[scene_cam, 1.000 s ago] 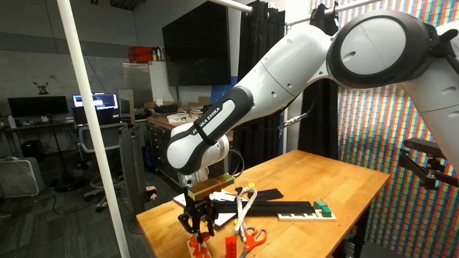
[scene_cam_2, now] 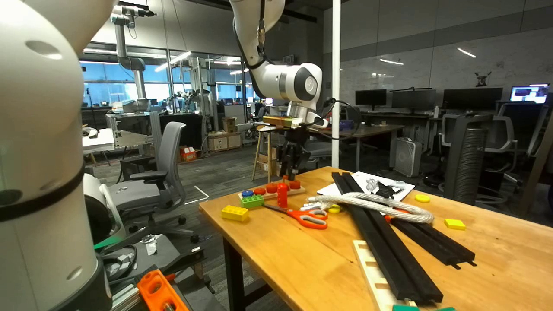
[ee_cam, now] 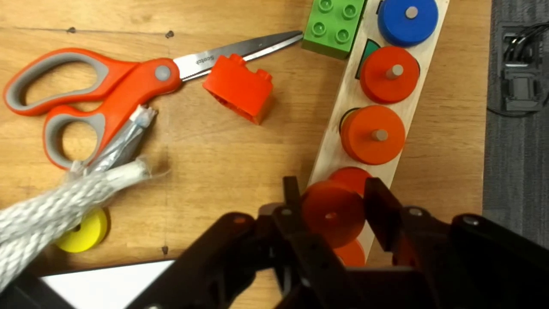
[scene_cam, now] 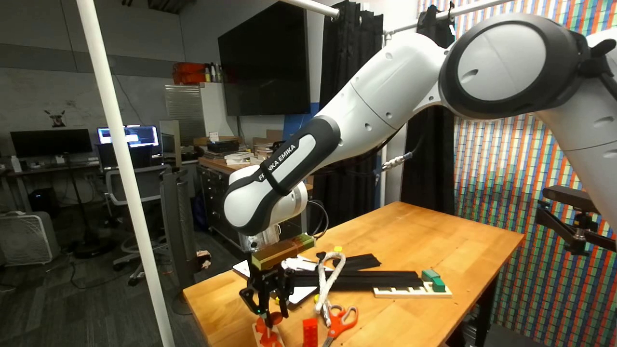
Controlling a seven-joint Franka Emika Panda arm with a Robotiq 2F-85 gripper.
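Note:
In the wrist view my gripper is shut on a red-orange disc point(ee_cam: 333, 215), one finger at either side of it. The held disc overlaps the wooden peg board point(ee_cam: 329, 141) in that view; whether a peg passes through it, I cannot tell. Along the board sit a blue disc point(ee_cam: 406, 20), a red disc point(ee_cam: 389, 74), an orange disc point(ee_cam: 368, 134) and more red discs point(ee_cam: 352, 177), partly hidden by what I hold. From the side, the gripper point(scene_cam_2: 290, 166) points down just above the board's far end.
Beside the board lie a green block point(ee_cam: 333, 25), a red block point(ee_cam: 239, 86) and orange-handled scissors point(ee_cam: 123, 77). White rope point(ee_cam: 56, 206) and a yellow ring point(ee_cam: 95, 229) are farther left. The table edge runs close along the board's other side.

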